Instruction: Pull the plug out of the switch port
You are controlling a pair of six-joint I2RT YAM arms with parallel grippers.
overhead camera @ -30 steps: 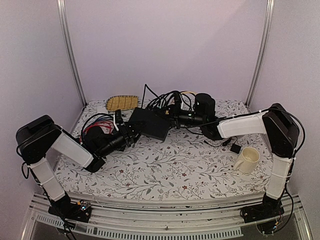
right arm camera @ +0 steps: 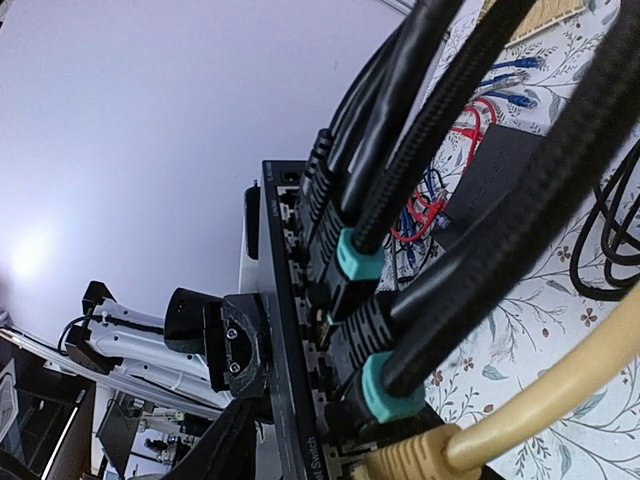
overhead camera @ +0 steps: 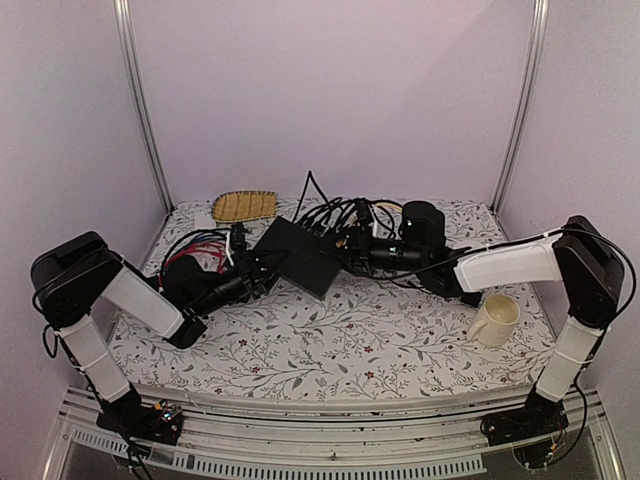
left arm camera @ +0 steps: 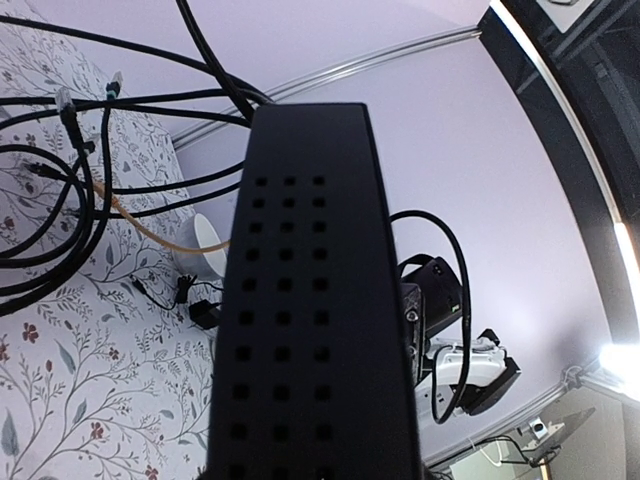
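My left gripper (overhead camera: 272,270) is shut on the black network switch (overhead camera: 298,258), which it holds tilted above the table. The perforated side of the switch (left arm camera: 285,290) fills the middle of the left wrist view and hides the fingers there. Several black cables with plugs, two with teal collars (right arm camera: 360,258), run into its port face in the right wrist view. A beige plug (right arm camera: 410,462) shows at the bottom, against the port row. At the port side is my right gripper (overhead camera: 345,245); one dark finger (right arm camera: 222,452) shows low in its wrist view, the rest hidden by plugs and cables.
On the table stand a white mug (overhead camera: 495,320) at right and a woven basket (overhead camera: 243,206) at the back. Red cables (overhead camera: 205,245) lie behind the left arm. The front middle of the table is clear.
My right gripper has shifted a little to the right and forward. The switch has turned, its near corner lower.
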